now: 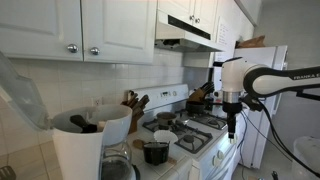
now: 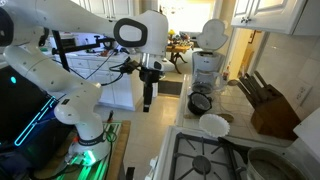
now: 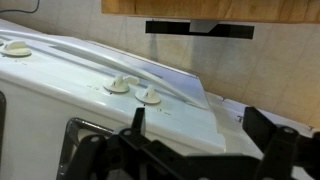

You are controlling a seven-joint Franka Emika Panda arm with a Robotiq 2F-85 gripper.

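Observation:
My gripper is open in the wrist view, its dark fingers (image 3: 138, 122) wide apart and nothing between them. Below it lies the white front edge of the stove (image 3: 190, 115), with pale control knobs (image 3: 148, 95) along it. From the side, the gripper (image 1: 232, 128) hangs pointing down in front of the stove, clear of its top. In the other exterior view the gripper (image 2: 148, 106) is to the left of the burner grates (image 2: 200, 158).
A black coffee filter basket (image 1: 156, 153) stands on the counter beside the stove, with a knife block (image 1: 134, 100) behind it. A pot sits at the rear of the stove. A white coffee maker (image 1: 80, 150) with its lid raised fills the near left.

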